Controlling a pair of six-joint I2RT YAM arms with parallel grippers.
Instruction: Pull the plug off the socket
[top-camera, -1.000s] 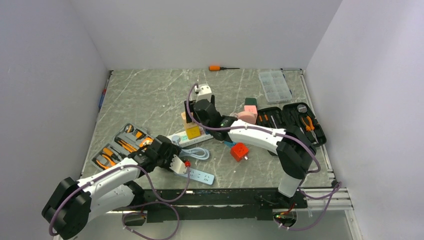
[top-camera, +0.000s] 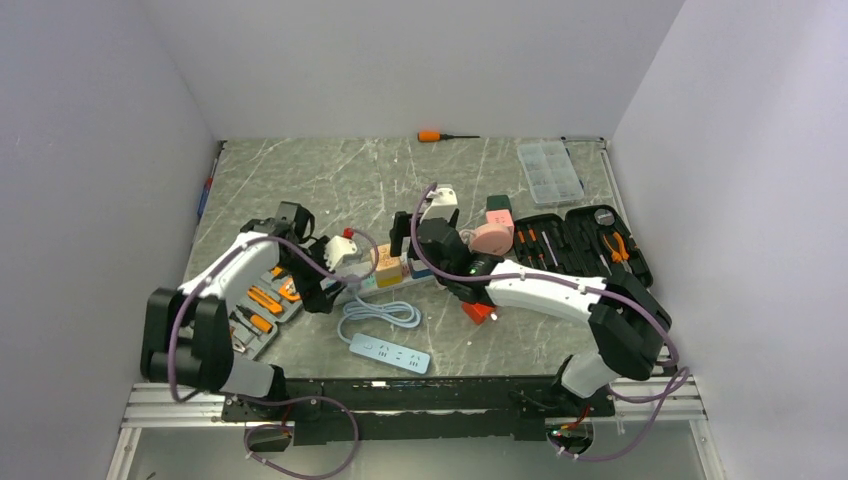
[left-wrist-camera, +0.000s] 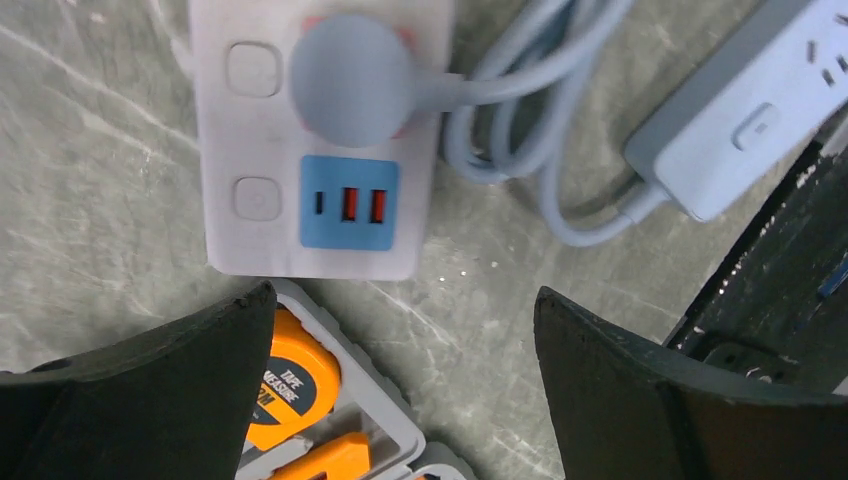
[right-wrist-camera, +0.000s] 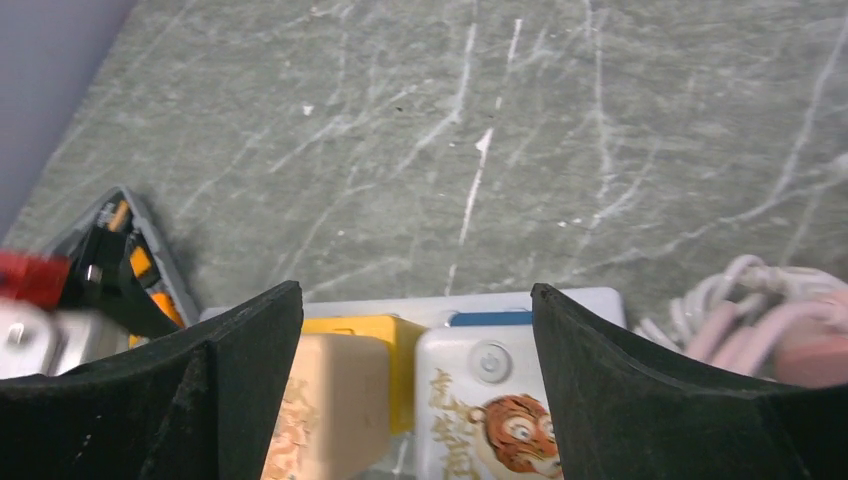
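A round grey plug (left-wrist-camera: 350, 80) with a looped cable sits in the white socket strip (left-wrist-camera: 235, 140), whose blue USB panel faces up. My left gripper hangs open over the strip's end, nothing between its fingers. A yellow block (top-camera: 388, 258) and a character-printed white block (right-wrist-camera: 485, 400) sit on the strip's other part. My right gripper is above these blocks with fingers apart, nothing visibly held. A second, pale blue socket strip (top-camera: 390, 353) lies near the front edge, joined to the cable.
Grey toolbox (top-camera: 262, 318) at left, black tool case (top-camera: 575, 240) and clear organizer (top-camera: 550, 170) at right, red cube (top-camera: 477, 310) front right. Pink reel (top-camera: 490, 238) lies right of the strip. The back of the table is mostly clear.
My left gripper has risen and moved back from the front over the socket strip's left end. My right gripper has shifted slightly right.
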